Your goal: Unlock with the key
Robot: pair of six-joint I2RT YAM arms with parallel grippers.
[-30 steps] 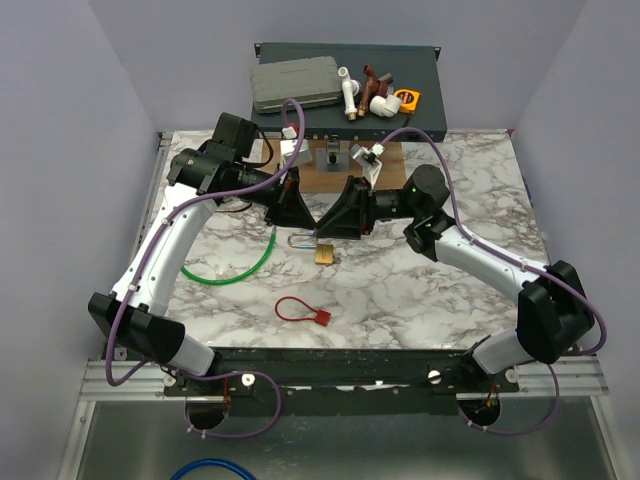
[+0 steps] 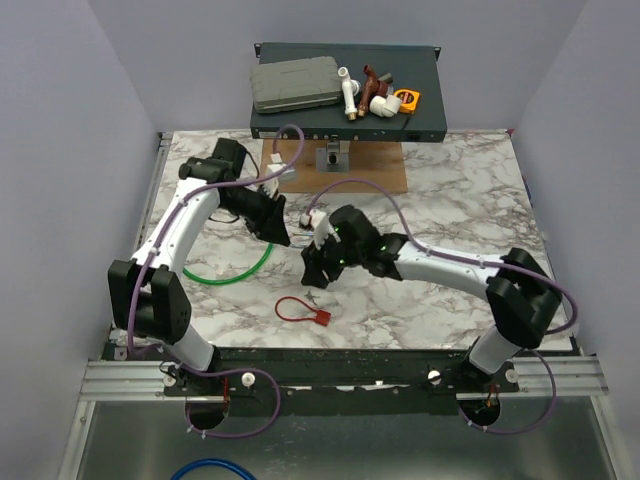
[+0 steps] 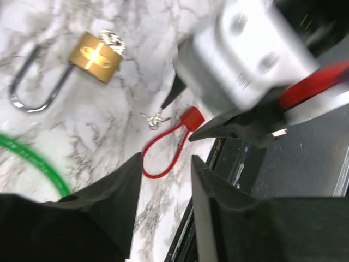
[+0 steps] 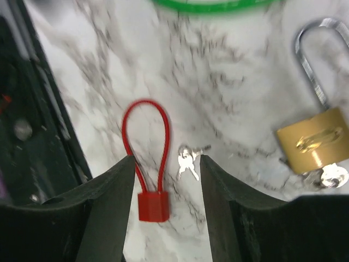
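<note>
A small silver key lies on the marble table beside the red loop tag, also in the right wrist view. A brass padlock (image 4: pixel 311 142) with its long shackle raised lies nearby. My right gripper (image 2: pixel 316 275) is low over the key, open, its fingers either side of it in the right wrist view. My left gripper (image 2: pixel 276 232) is above and to the back left, fingers parted with nothing visible between them.
A green hose (image 2: pixel 220 280) curves at left. A dark shelf (image 2: pixel 430 100) holds a case and pipe fittings at the back, above a brown board (image 2: pixel 385 170). The table's right part is clear.
My right arm has moved forward and down, from beside the left gripper to over the key. My left gripper has shifted slightly left.
</note>
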